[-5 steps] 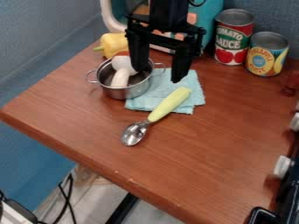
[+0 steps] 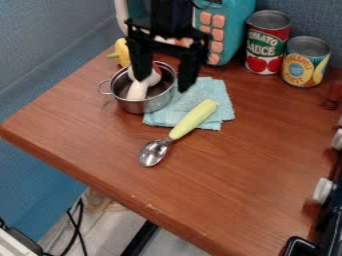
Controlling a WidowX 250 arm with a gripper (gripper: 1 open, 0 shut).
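Note:
My black gripper hangs over the steel pot and the back of the table, its two dark fingers spread apart, one near the pot's left part and one to the right of it. A white utensil rests in the pot. A spoon with a pale yellow handle lies on a folded light blue cloth, its steel bowl on the wood. I see nothing held between the fingers.
A tomato sauce can, a second can and a small red object stand at the back right. A teal toy and a yellow item stand behind. A black appliance lines the right edge. The front of the table is clear.
The gripper has moved left, over the pot. The pot, spoon and cloth look unmoved.

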